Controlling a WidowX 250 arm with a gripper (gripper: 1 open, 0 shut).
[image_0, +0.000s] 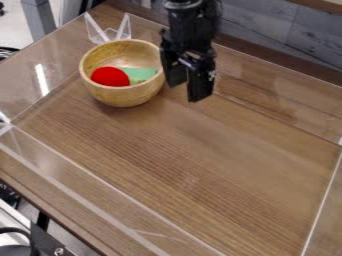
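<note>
My gripper (185, 75) stands open over the wooden table (201, 170), just right of a tan bowl (123, 95), with no object visible between its fingers. The bowl holds a red round object (111, 76) and a green piece (139, 76), partly hidden behind the red one.
A white object with pointed tips (110, 28) lies behind the bowl at the back left. The front and right of the table are clear. A raised wooden edge runs along the back right.
</note>
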